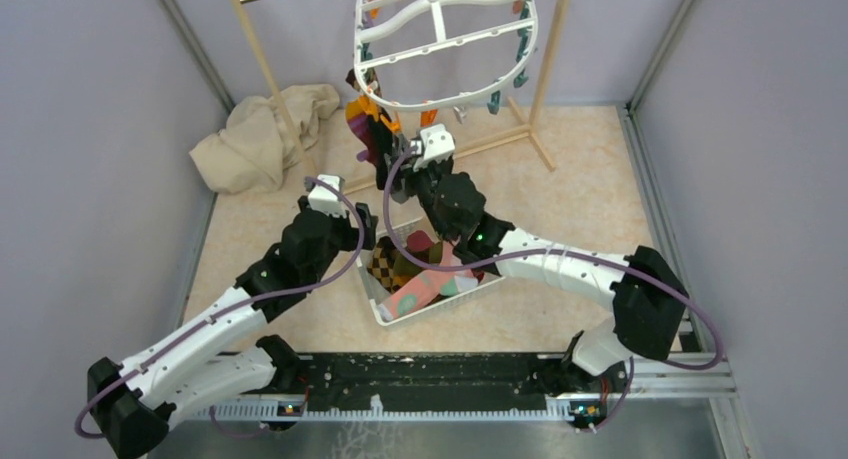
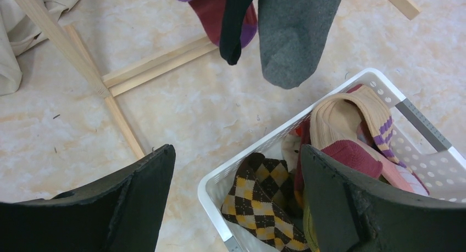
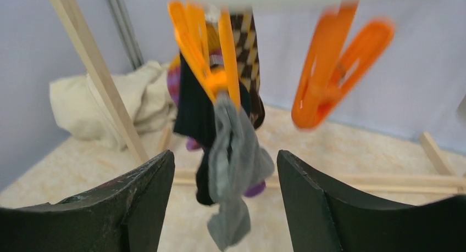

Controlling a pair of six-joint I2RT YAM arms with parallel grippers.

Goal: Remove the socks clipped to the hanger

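Socks hang from orange clips on the white hanger (image 1: 445, 46). A grey sock (image 3: 233, 158) dangles between the fingers of my right gripper, which are part open; I cannot tell contact. Behind it are dark, checkered and purple socks (image 3: 191, 98). In the left wrist view, the grey sock (image 2: 288, 35), a black sock (image 2: 233, 27) and a red-purple one hang above my open, empty left gripper.
A white basket (image 1: 375, 314) of socks sits on the floor below. A wooden stand (image 2: 159, 65) frames the back, with beige cloth (image 1: 250, 149) at the left. Floor around the basket is clear.
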